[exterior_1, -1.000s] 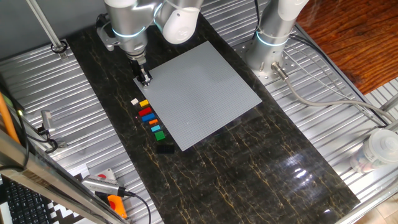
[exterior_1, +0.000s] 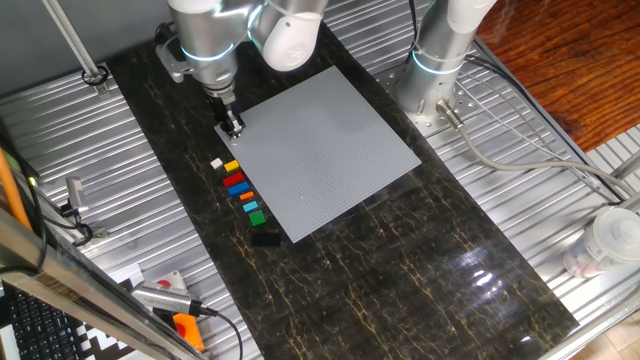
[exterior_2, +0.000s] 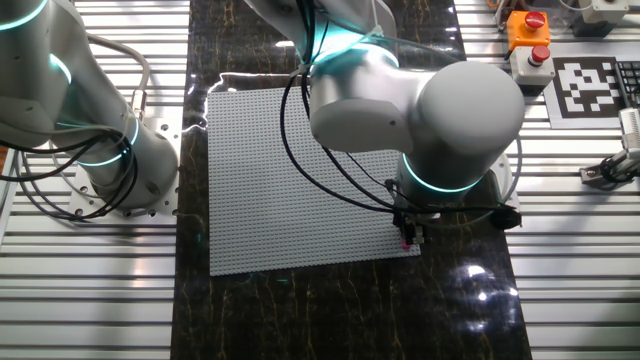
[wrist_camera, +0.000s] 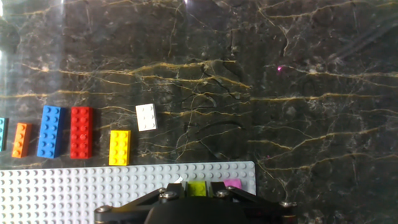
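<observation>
My gripper points down at one corner of the grey baseplate (exterior_1: 330, 150). In the wrist view a lime-green brick (wrist_camera: 197, 188) shows between its fingers, which stand close to both sides; whether they press on it cannot be told. A pink brick (wrist_camera: 232, 184) lies just right of them at the plate's corner, partly hidden by the right finger. Beside the plate's edge lie loose bricks: white (wrist_camera: 146, 117), yellow (wrist_camera: 120, 147), red (wrist_camera: 81, 132), blue (wrist_camera: 49, 132), orange (wrist_camera: 21, 140) and, cut by the frame, light blue (wrist_camera: 2, 134).
In exterior view 1 a green brick (exterior_1: 257, 217) and a black one (exterior_1: 265, 240) continue the row. Most of the baseplate is bare, as is the dark marble tabletop (exterior_1: 420, 270) towards the front. The arm's base (exterior_1: 425, 95) stands beyond the plate's far side.
</observation>
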